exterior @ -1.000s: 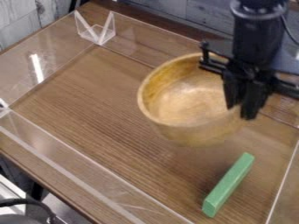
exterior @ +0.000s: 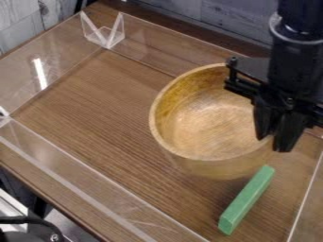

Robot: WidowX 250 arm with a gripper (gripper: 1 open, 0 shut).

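My gripper (exterior: 275, 121), black, is at the right, shut on the rim of a beige bowl (exterior: 202, 123), which hangs tilted with its inside facing the camera. The fingertips are partly hidden at the bowl's right side. A green bar (exterior: 246, 199) lies on the wooden table (exterior: 89, 151) at the lower right, below the bowl.
A small clear wire-like stand (exterior: 105, 28) sits at the back left. Clear edging runs along the table's left side. The table's middle left is bare. Dark cables show at the lower left corner.
My gripper and the bowl have come lower in the view, toward the front and the green bar, which has stayed in place.
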